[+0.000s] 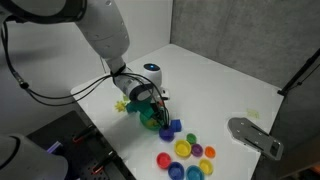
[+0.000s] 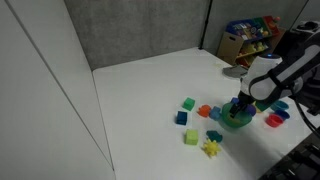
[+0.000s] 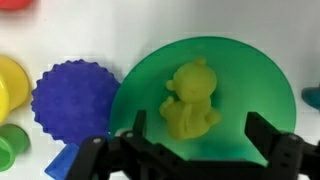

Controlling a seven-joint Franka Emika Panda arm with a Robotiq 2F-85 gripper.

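In the wrist view a yellow-green toy figure, shaped like a small bear, lies in a round green bowl or plate. My gripper is over the green dish, fingers wide open, with one finger on either side of the figure's lower end. Nothing shows held between them. In exterior view 1 the arm hides much of the green dish, and the figure is hard to make out there. Exterior view 2 shows the dish under the gripper.
Beside the dish lies a dark blue scalloped piece, with a blue block close by. Several coloured cups, such as a yellow cup and a red cup, stand nearby. A grey metal tray lies right of them; the table's far middle is clear.
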